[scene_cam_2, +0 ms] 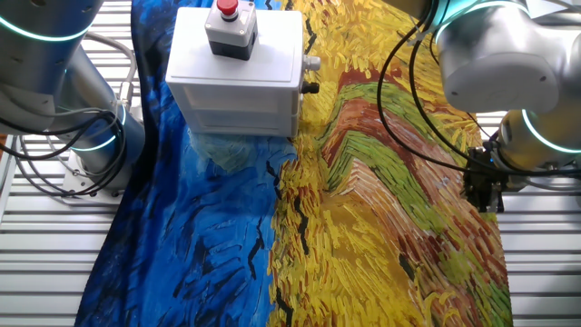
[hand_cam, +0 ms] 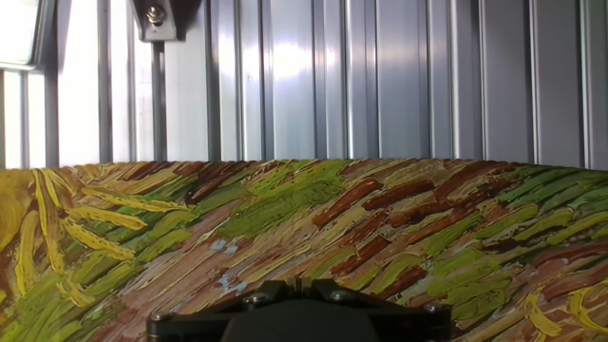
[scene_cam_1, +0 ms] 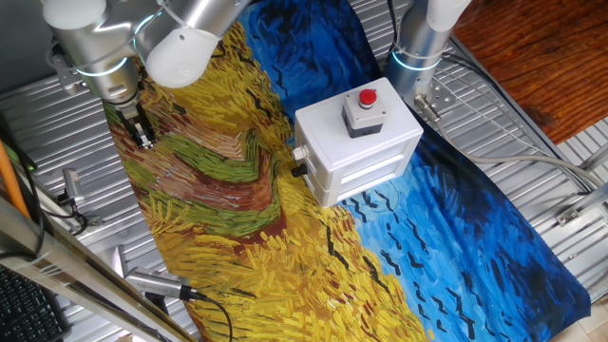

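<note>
My gripper [scene_cam_1: 145,144] hangs over the brown and green strokes of a painted cloth [scene_cam_1: 204,190], near the cloth's left edge in exterior view 1. In the wrist view the gripper's black fingers [hand_cam: 275,289] come together at the bottom centre, shut, with nothing visible between them. On the middle of the cloth stands a white box [scene_cam_1: 328,133]. It carries a small grey and white switch unit with a red button [scene_cam_1: 368,97]. In exterior view 2 the gripper [scene_cam_2: 486,204] is at the right, well apart from the white box [scene_cam_2: 231,91].
Ribbed metal tabletop [hand_cam: 323,76] shows beyond the cloth's edge. A silver cylindrical device [scene_cam_1: 160,284] with a black cable lies at the lower left. The arm's base [scene_cam_1: 415,62] stands behind the box. Most of the cloth is bare.
</note>
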